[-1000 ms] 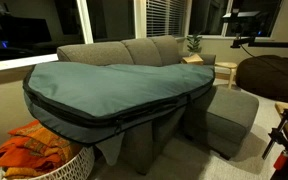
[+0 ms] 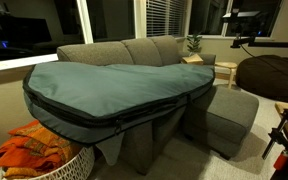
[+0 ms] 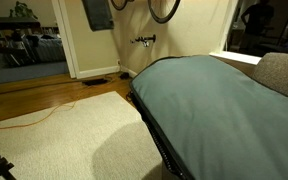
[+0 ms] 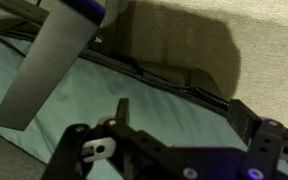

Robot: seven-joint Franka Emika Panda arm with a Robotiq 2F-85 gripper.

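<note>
A large teal padded bag with black zipped edging lies across the sofa, its near end reaching over a white basket. In exterior view 2 the same bag fills the right side. The wrist view has teal fabric and a dark zipper edge below my gripper. Its two black fingers stand wide apart, so it is open. No object is gripped between them, though the bag shows behind the gap. Whether the fingers touch the fabric is hard to tell.
Orange cloth lies in the white basket. The grey sofa has an ottoman end. A flat grey panel crosses the wrist view's upper left. Pale carpet lies open in exterior view 2.
</note>
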